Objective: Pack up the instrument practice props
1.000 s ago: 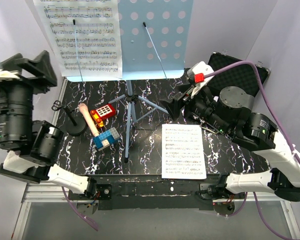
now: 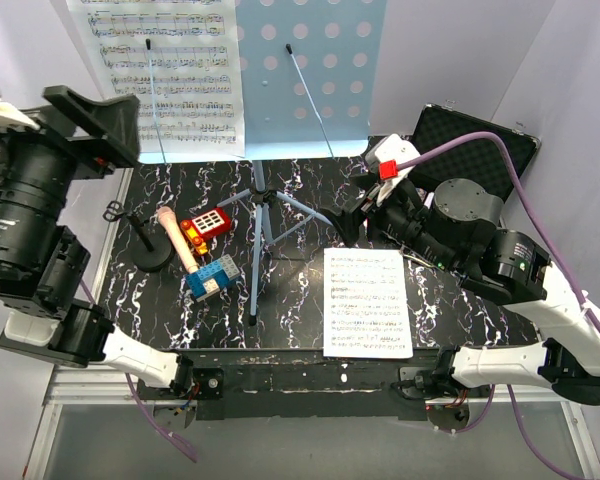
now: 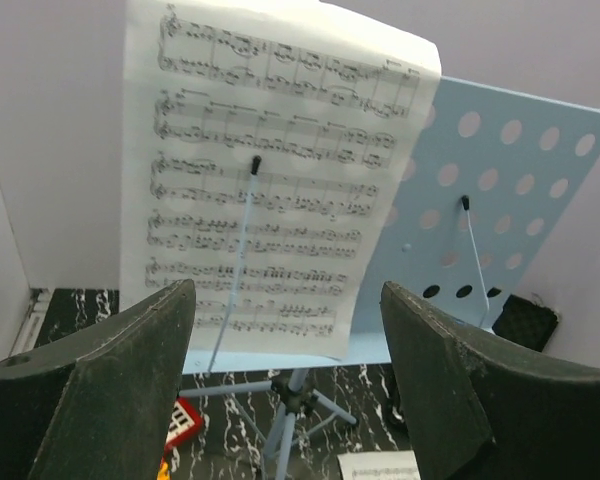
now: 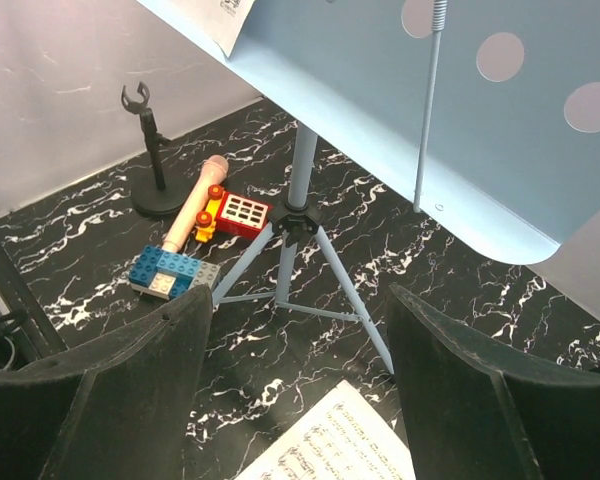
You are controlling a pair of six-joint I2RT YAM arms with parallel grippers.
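A pale blue music stand (image 2: pixel 310 90) holds sheet music (image 2: pixel 180 100) under thin arms, on a tripod. My left gripper is raised at the upper left, facing the sheet, apart with nothing visible between its fingers. My right gripper is open and empty, low right of the stand. A loose score (image 2: pixel 366 300) lies at the front. A pink microphone (image 2: pixel 180 240), a red-and-yellow toy (image 2: pixel 208 226), blue bricks (image 2: pixel 212 280) and a small black stand (image 2: pixel 150 250) lie left of the tripod.
An open black case (image 2: pixel 475 150) with foam lining sits at the back right, partly behind my right arm. Walls bound the dark marbled table (image 2: pixel 460 315); bare surface shows around the score.
My left arm moved rightward toward the sheet music. The right arm shifted only slightly. The props have not moved.
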